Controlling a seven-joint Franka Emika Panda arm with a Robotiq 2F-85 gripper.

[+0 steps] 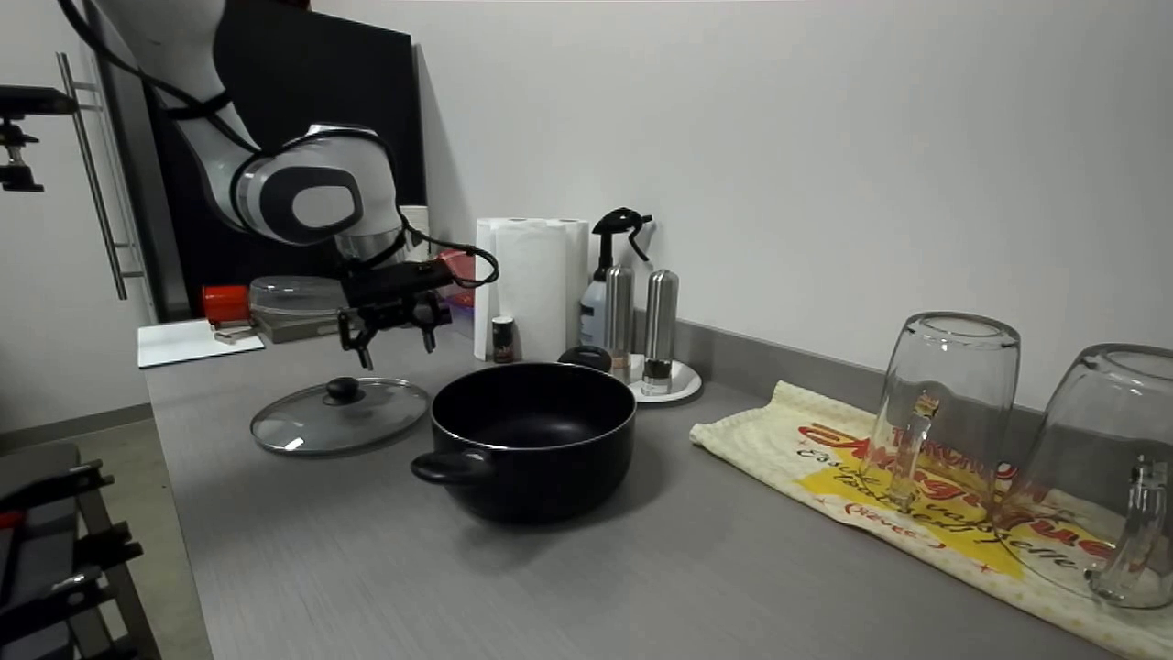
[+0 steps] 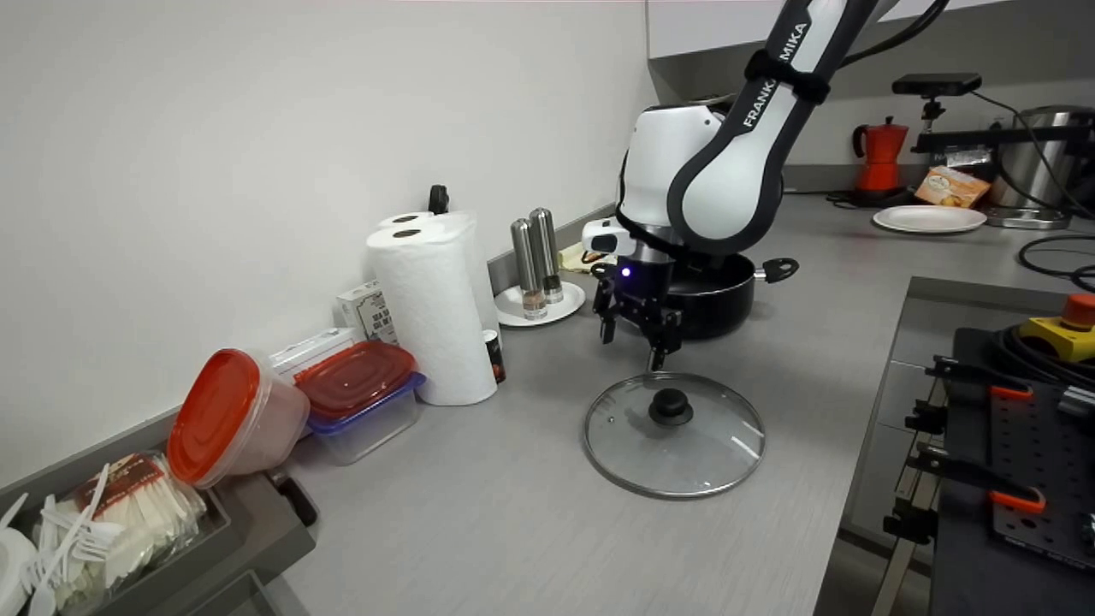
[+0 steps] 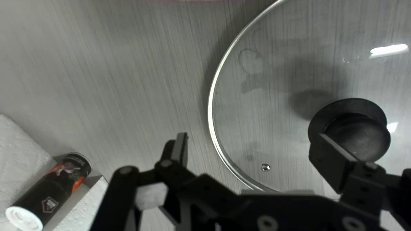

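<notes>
My gripper [image 1: 398, 350] stands open above the counter, its fingers spread wide with nothing between them. Under and beside it lies a round glass lid [image 2: 667, 452] with a metal rim, flat on the counter. The lid's black knob [image 2: 671, 406] points up. From the wrist view, one finger [image 3: 333, 161] overlaps the knob [image 3: 362, 134], while the other finger [image 3: 179, 150] is outside the rim over bare counter. The black pot [image 1: 539, 440] sits uncovered beside the lid, its inside empty as far as shows.
Paper towel rolls [image 2: 431, 308] and a small black shaker [image 3: 50, 188] stand by the wall. Two metal grinders [image 1: 660, 319] rest on a white plate. Glass mugs [image 1: 940, 407] stand upside down on a cloth [image 1: 792, 440]. Plastic containers [image 2: 359, 390] lie near the wall. The front counter is clear.
</notes>
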